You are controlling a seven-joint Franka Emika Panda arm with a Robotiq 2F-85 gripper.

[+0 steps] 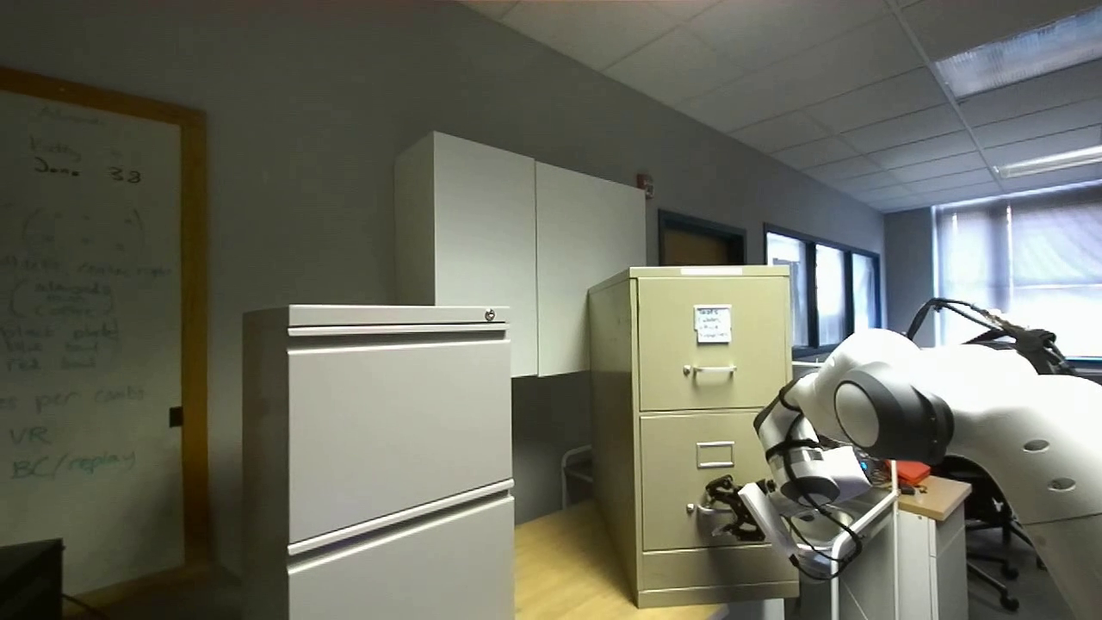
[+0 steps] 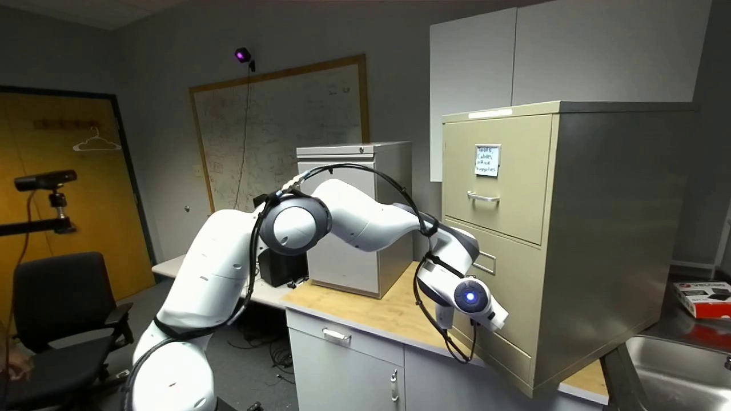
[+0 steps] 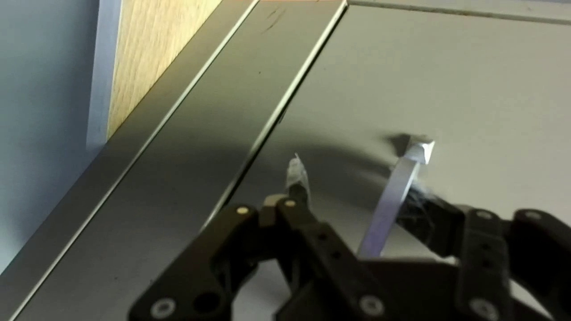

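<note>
The tan filing cabinet (image 1: 713,346) has two drawers, both closed. Its lower drawer (image 3: 471,101) carries a metal handle (image 3: 391,206), which runs between the two fingers of my gripper as the wrist view sees it. These fingers stand open. The left finger has a pale tip (image 3: 297,174) some way clear of the bar, over the drawer face. Close along the bar's other side lies the right finger; whether it touches cannot be told. In exterior view 1 my gripper (image 1: 739,508) partly covers the lower handle. The second exterior view hides the fingers behind the wrist.
A wooden counter (image 1: 558,548) bears the tan cabinet. A grey cabinet (image 2: 342,226) stands apart on its left, with bare counter between. White wall cupboards (image 1: 589,258) hang behind. Right of the tan cabinet is a sink (image 2: 678,363). A black cable (image 2: 421,301) loops below the wrist.
</note>
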